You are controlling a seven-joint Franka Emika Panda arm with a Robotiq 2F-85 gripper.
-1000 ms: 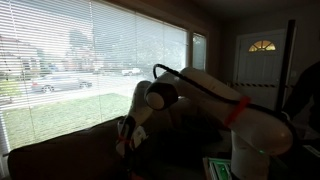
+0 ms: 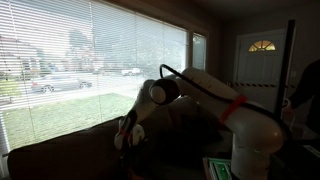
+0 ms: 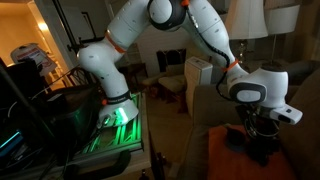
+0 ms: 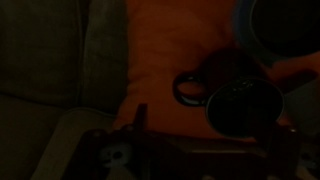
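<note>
My gripper is open, its fingers spread at the bottom of the wrist view. Between and beyond them, a dark mug with a looped handle and a round rim rests on orange fabric. Another dark, round vessel is partly cut off at the upper right. In exterior view 2 the gripper points down over the orange fabric. Shadow there hides the mugs and the fingertips, so contact with them cannot be told.
Brown couch cushions border the fabric. The arm's white base stands at the left over a table with a lit green board. Lamps rise behind. A window with blinds is beside the couch.
The arm's bend has shifted slightly up and to the right in exterior view 1. The hand stays low over the couch, with only a small change in its pose.
</note>
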